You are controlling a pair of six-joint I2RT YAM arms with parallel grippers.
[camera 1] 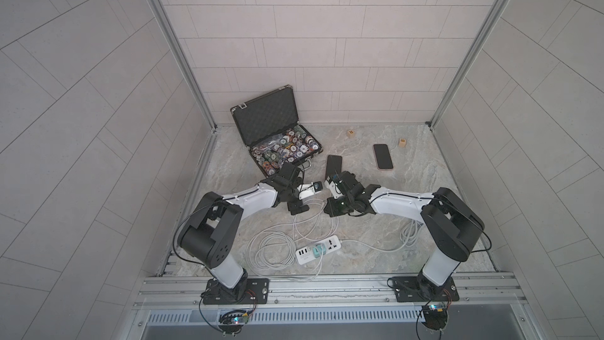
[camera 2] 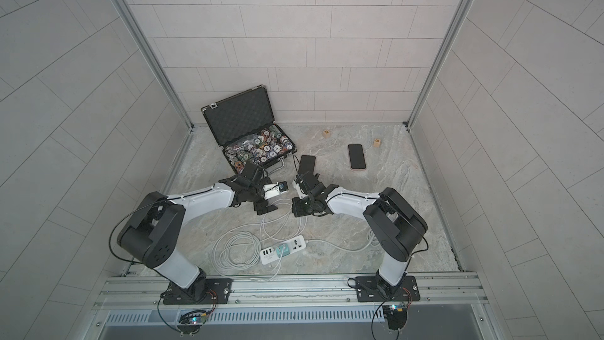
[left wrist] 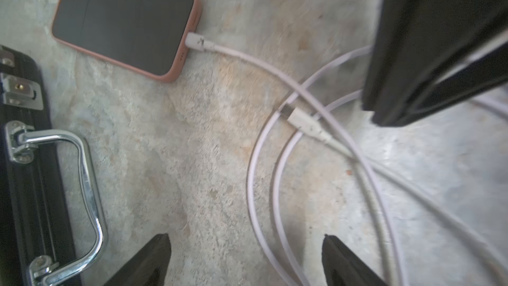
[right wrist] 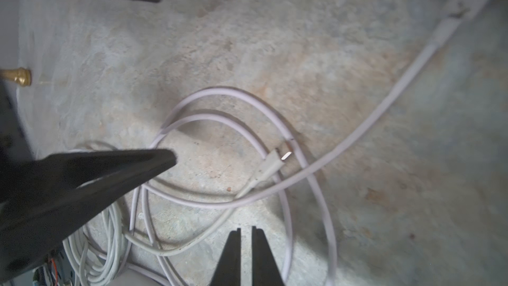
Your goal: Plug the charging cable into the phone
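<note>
A phone [left wrist: 127, 18] with a pink case lies screen up. A white plug [left wrist: 195, 41] sits against its short edge, apparently in the port; its cable curves away over the table. A second white plug, metal tip bare, lies loose among the cable loops, also in the right wrist view as a plug [right wrist: 271, 163]. My left gripper is open above the table, nothing between its fingers. My right gripper has a narrow gap between its fingertips and holds nothing. Each wrist view also shows the opposite gripper's dark fingers close by.
A black case [camera 1: 280, 144] full of chips stands open at the back left, its metal handle [left wrist: 90, 190] near the phone. A second phone [camera 1: 382, 156] and two small wooden blocks lie at the back right. A power strip [camera 1: 318, 249] lies in front.
</note>
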